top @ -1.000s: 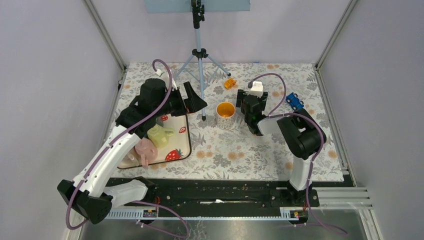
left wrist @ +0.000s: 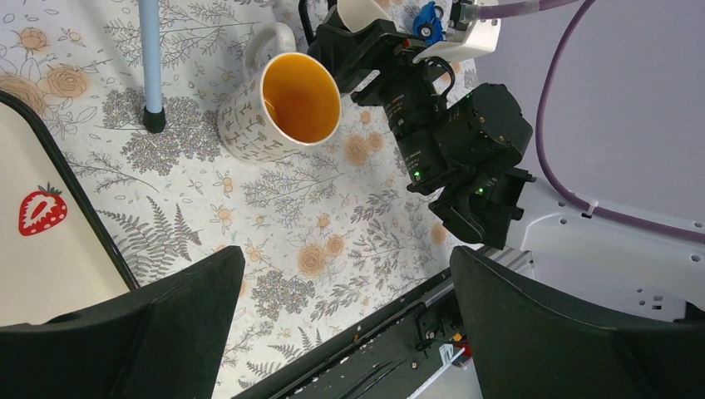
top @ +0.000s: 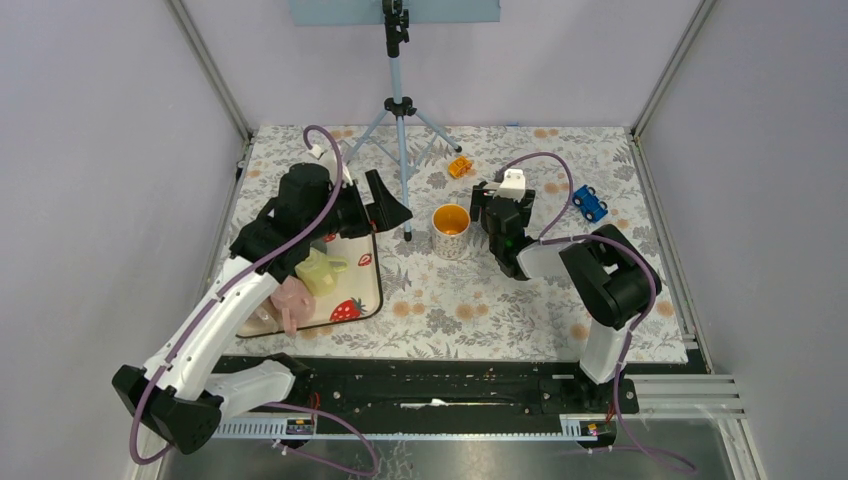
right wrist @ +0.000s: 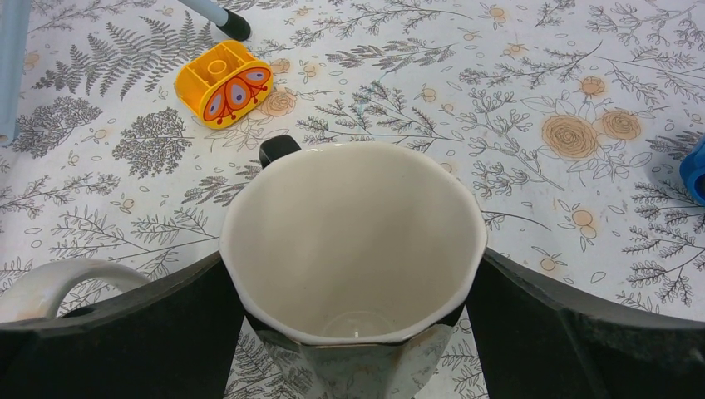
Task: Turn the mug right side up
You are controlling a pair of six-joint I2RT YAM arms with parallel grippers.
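An orange-lined white mug with a printed pattern stands upright at mid table; the left wrist view shows its handle. Just right of it, a second cup with a cream interior sits between the fingers of my right gripper, which is open around it; whether the fingers touch it is unclear. In the top view that cup is mostly hidden under the right gripper. My left gripper hangs open and empty above the table, left of the orange-lined mug.
A tray with pastel items lies at left. A tripod leg reaches down beside the mug. A yellow brick lies behind the right gripper, a blue toy car to its right. The front middle of the table is clear.
The right arm has shifted very slightly toward the front of the table. The left gripper has barely moved. The mug stands where it was.
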